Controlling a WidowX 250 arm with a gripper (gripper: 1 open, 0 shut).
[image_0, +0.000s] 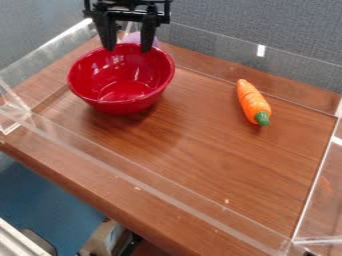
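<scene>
My black gripper hangs open at the top left, its two fingers apart over the back rim of a red bowl. A pinkish-purple object shows behind the bowl, partly hidden by the gripper; I cannot tell whether it is between the fingers. An orange toy carrot with a green top lies on the right side of the wooden table.
Clear plastic walls edge the table on all sides. The middle and front of the wooden surface are clear. A grey padded panel stands behind the table.
</scene>
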